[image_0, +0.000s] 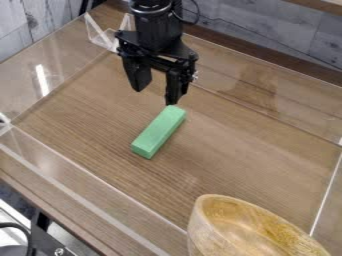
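Note:
A black robot gripper (155, 92) hangs in the upper middle of the camera view, its fingers open, above and behind a green rectangular block (159, 132). The block lies flat and diagonally on the wooden surface, apart from the gripper as seen here. Nothing shows between the fingers.
A yellow bowl (247, 225) sits at the lower right, cut off by the frame edge. The wooden table (80, 140) is clear to the left and right of the block. Dark cables show at the lower left edge.

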